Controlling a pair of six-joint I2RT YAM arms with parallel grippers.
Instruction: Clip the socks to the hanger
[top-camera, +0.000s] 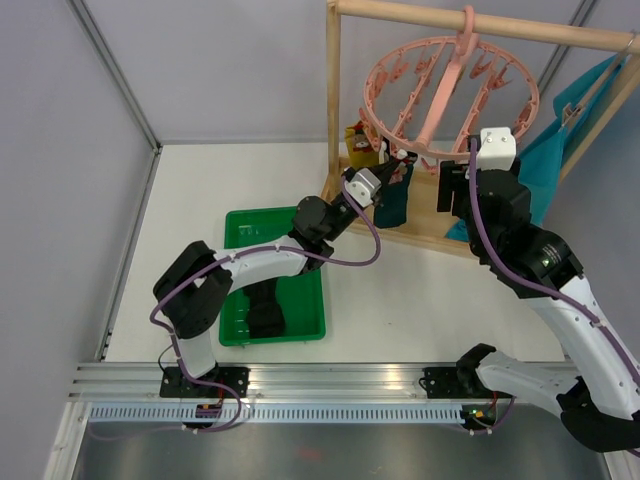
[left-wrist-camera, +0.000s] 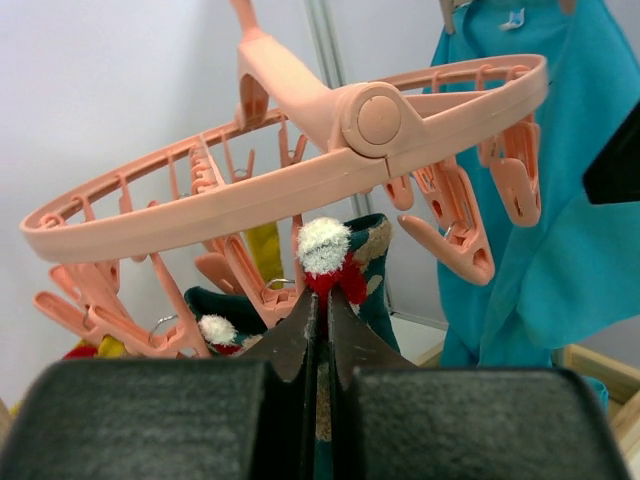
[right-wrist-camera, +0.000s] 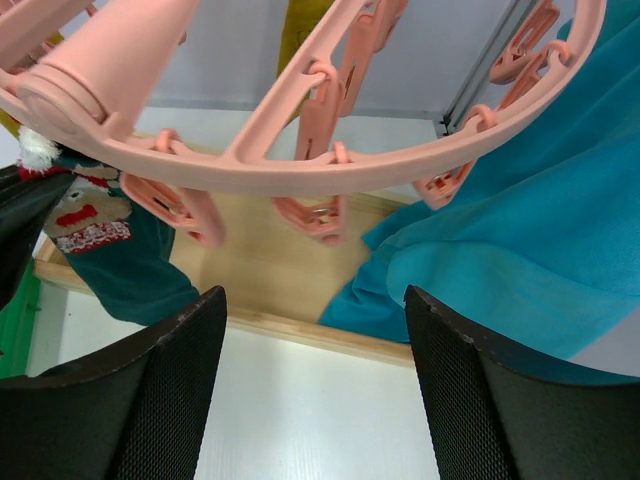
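The pink clip hanger (top-camera: 435, 110) hangs from a wooden rail. My left gripper (top-camera: 395, 160) is shut on a dark green Christmas sock with a white and red top, held up at the ring's lower front among the clips; the sock's patterned body (right-wrist-camera: 105, 250) hangs down in the right wrist view. A second dark sock with a white patch (left-wrist-camera: 215, 325) is behind it, and yellow socks (top-camera: 360, 150) hang further back. My right gripper (top-camera: 475, 185) stands open below the ring's right side, its fingers empty.
Turquoise cloth (top-camera: 540, 180) hangs at the right of the wooden rack (top-camera: 334, 90). A green tray (top-camera: 300, 320) with dark items lies at lower left. The white table's middle front (top-camera: 420, 320) is clear.
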